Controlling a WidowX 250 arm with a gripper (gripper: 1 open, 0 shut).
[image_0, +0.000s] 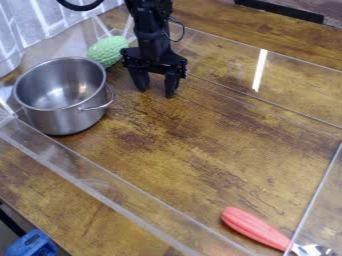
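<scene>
My black gripper (155, 72) hangs low over the wooden table at the upper middle, right of a steel pot (59, 95). A pale green item (107, 48) lies just behind and left of it, partly hidden by the arm. The fingers are open, and nothing is between them.
A red-handled utensil (257, 227) lies at the lower right. A blue object (30, 245) sits at the bottom left corner. Clear plastic walls run around the work area. The middle and right of the table are otherwise free.
</scene>
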